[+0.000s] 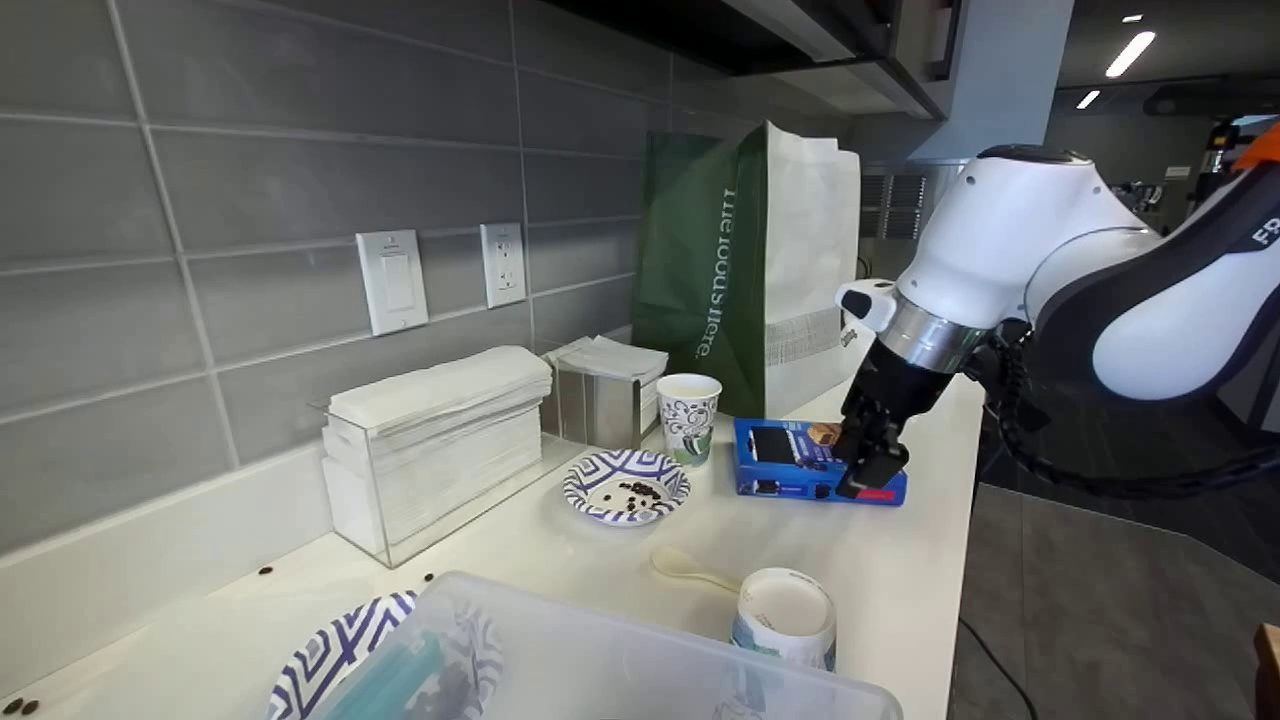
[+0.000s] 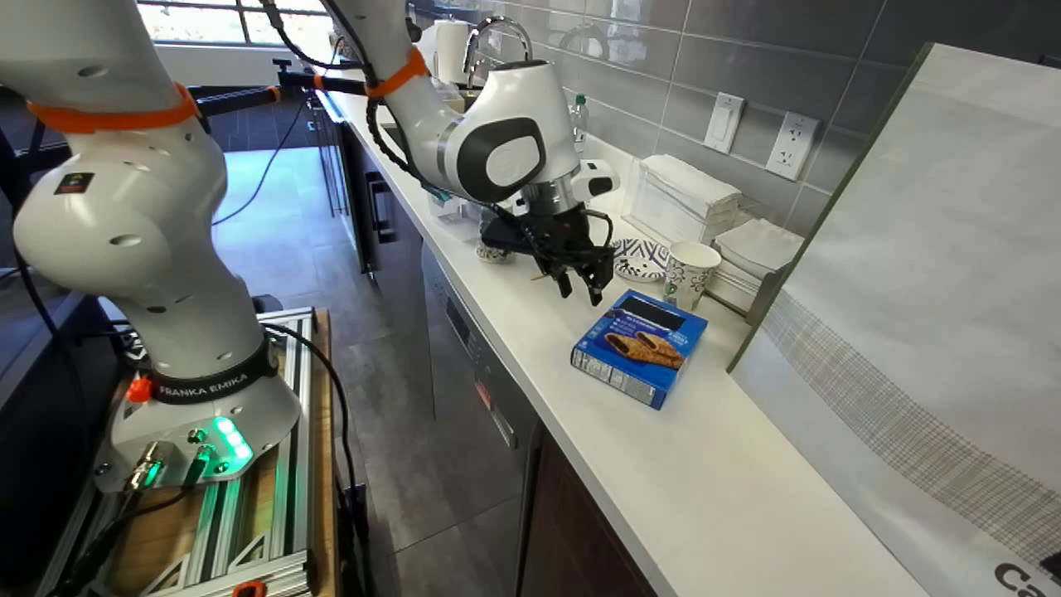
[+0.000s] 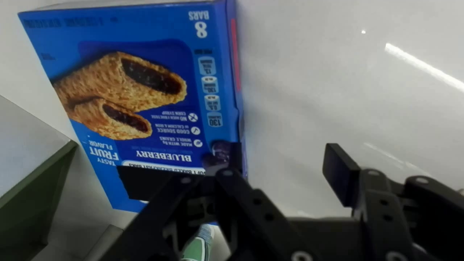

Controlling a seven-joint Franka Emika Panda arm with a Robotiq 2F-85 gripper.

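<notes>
A blue box of blueberry bars lies flat on the white counter, its pictured face up. My gripper hangs near the box's edge, its fingers spread apart with only bare counter showing between them. In the wrist view one finger overlaps the box's side edge, while the other finger is out over the counter. From exterior view 1 the gripper covers part of the box. Whether a finger touches the box, I cannot tell.
A paper cup and a patterned bowl with dark beans stand by the box. A tall paper bag is behind. Nearer are a spoon, another cup and a clear bin. Counter beyond the box is free.
</notes>
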